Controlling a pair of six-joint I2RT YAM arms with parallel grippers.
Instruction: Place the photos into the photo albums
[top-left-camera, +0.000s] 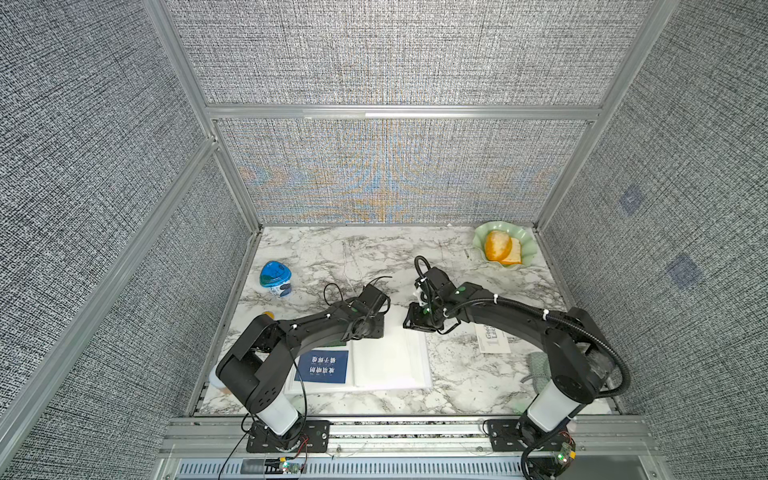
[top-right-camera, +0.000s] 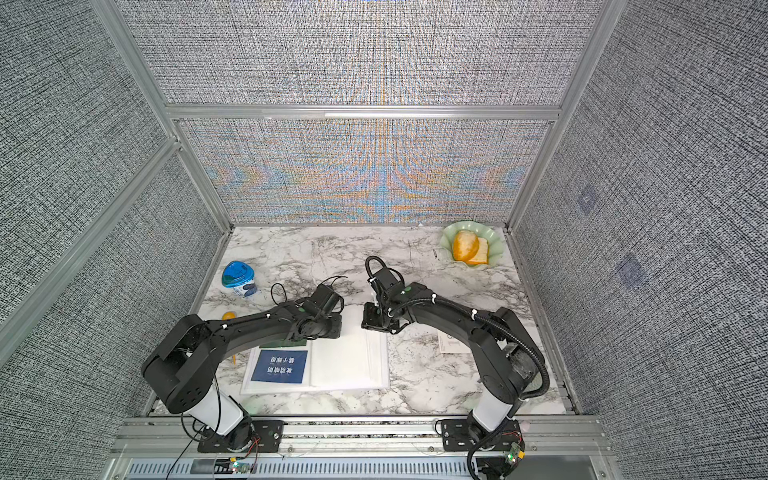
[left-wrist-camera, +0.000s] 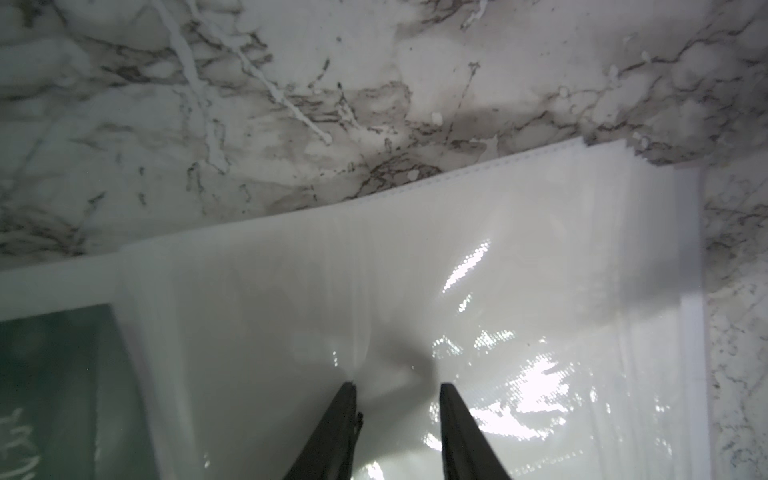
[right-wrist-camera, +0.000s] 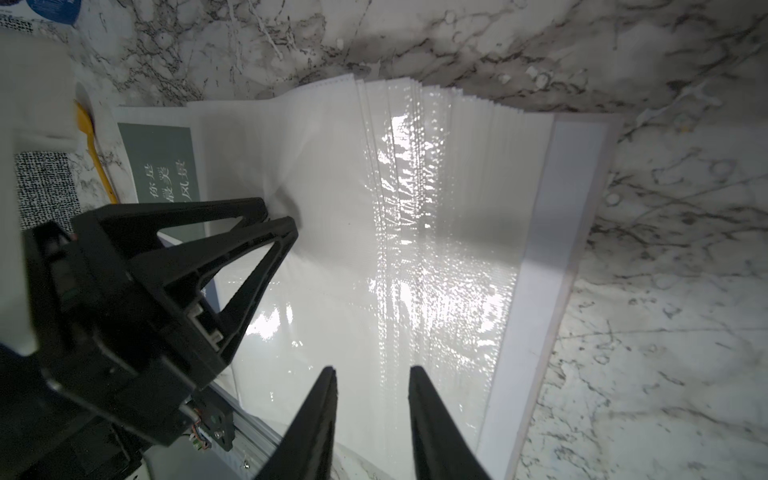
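Observation:
The photo album lies spread out on the marble table, its clear sleeves fanned toward the right. On its left page sit a dark blue card and a dark green card, the green one partly hidden by my left arm. My left gripper is over the white sleeve page, part open with a narrow gap; nothing shows held between its fingers. Above the sleeves' right side, my right gripper is part open and empty. A pale printed sheet lies right of the album, partly under my right arm.
A green bowl with bread stands at the back right. At the left is a blue-lidded tub, with a yellow utensil nearby. The back middle of the table is clear.

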